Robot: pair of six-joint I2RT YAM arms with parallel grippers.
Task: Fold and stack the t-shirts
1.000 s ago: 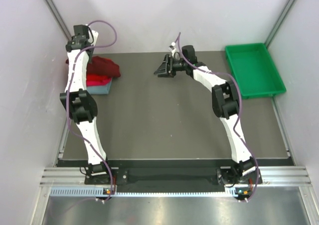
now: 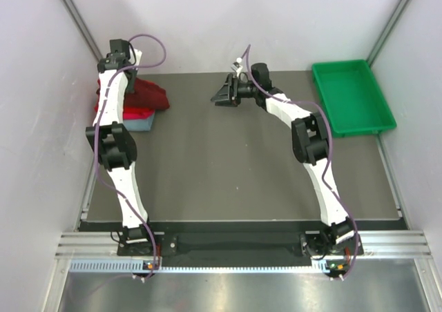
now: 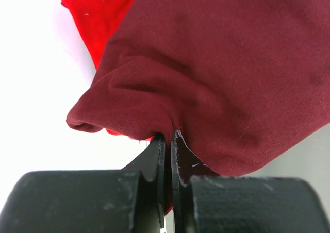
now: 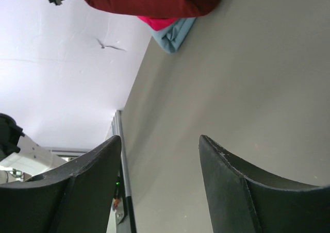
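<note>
At the far left corner of the table, a dark red t shirt (image 2: pixel 150 96) lies on top of a bright red shirt (image 2: pixel 138 113), with a light blue folded shirt (image 2: pixel 139 124) at the bottom of the pile. In the left wrist view, my left gripper is shut on a pinched ridge of the dark red shirt (image 3: pixel 216 73). Red cloth (image 3: pixel 95 16) shows beneath it. My right gripper (image 2: pixel 224 99) hangs open over bare table, well to the right of the pile. Nothing is between its fingers in the right wrist view.
A green tray (image 2: pixel 352 98), empty, sits at the back right. Bare grey table (image 2: pixel 214 167) spreads across the middle and front. The left wall (image 2: pixel 41 132) and back wall stand close to the shirt pile.
Over the last second my left arm has shifted slightly to the right and toward the front, the dark red shirt moving a little with it. The right gripper has edged slightly left.
</note>
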